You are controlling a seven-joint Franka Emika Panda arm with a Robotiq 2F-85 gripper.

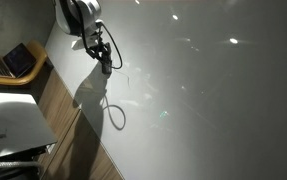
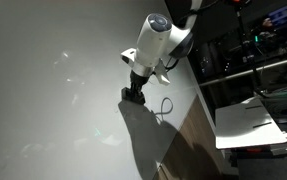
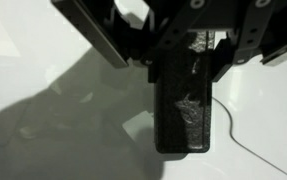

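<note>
A dark, block-shaped object, like a board eraser [image 3: 184,115], sits between the fingers of my gripper, which is shut on it. Its far end points down in the wrist view, over or against a glossy white board [image 3: 58,65]; contact cannot be told for sure. From the block's right side a thin dark line [image 3: 245,147] curves away across the board. In exterior view 1 the gripper [image 1: 106,65] is at the board's upper left, and a short bit of line shows just right of it. Exterior view 2 has the gripper [image 2: 133,96] near the board's right edge.
Most of the board [image 1: 208,110] is bare, with light reflections and a small green spot [image 1: 163,113]. Beyond its edge lie a wooden floor [image 1: 65,115], a white table [image 1: 15,122] and a chair [image 1: 38,62] with a laptop [image 1: 21,60].
</note>
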